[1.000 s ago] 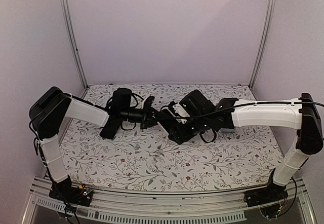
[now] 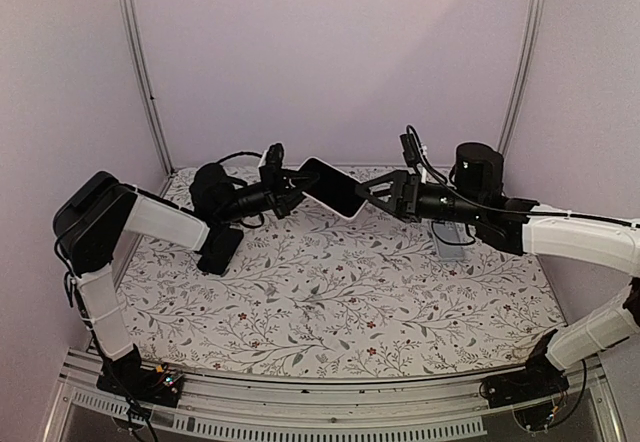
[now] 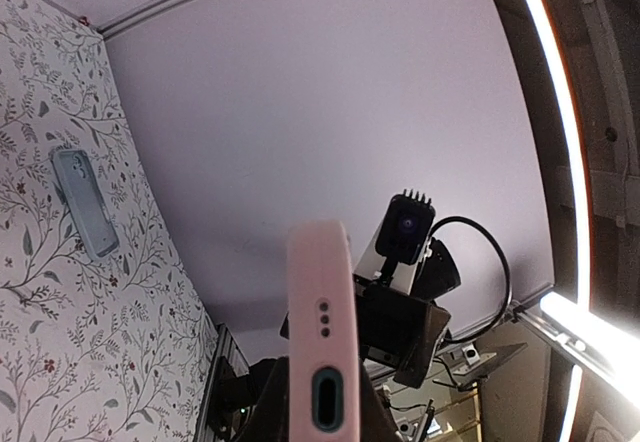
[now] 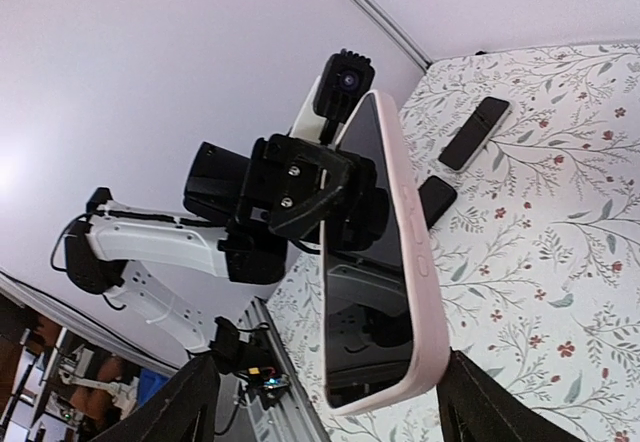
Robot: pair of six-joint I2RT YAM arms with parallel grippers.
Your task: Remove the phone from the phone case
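Note:
A phone in a pale pink case [image 2: 333, 187] hangs tilted above the table, its dark face showing in the top and right wrist views. My left gripper [image 2: 292, 182] is shut on one end of it. My right gripper [image 2: 385, 192] is at the other end, its fingers apart; in the right wrist view they flank the lower end of the pink case [image 4: 416, 282], and whether they touch it cannot be seen. The left wrist view shows the case's short edge with a port opening and three small holes.
Dark phone-like items [image 4: 475, 132] lie on the floral table's left part, and a pale blue case [image 3: 85, 202] lies on the right part behind my right arm. The front middle of the table [image 2: 340, 312] is clear, walled at back and sides.
My right gripper has moved from over the phone's lower end up and to the right, turning as it went. My left gripper and the phone have risen slightly.

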